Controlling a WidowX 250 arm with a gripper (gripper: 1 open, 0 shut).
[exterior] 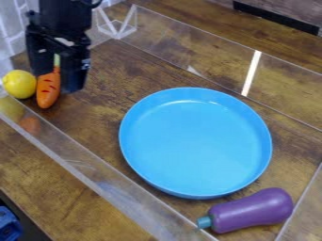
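My black gripper point(56, 67) is at the upper left with its fingers apart, over an orange toy carrot point(48, 92) that it partly hides. A yellow lemon-like toy point(19, 83) lies just left of the carrot. The fingers are open; whether they touch the carrot I cannot tell.
A large blue plate point(193, 141) fills the middle right of the wooden surface. A purple toy eggplant point(248, 210) lies at the lower right. Clear plastic edges run along the left and back. The space between carrot and plate is bare.
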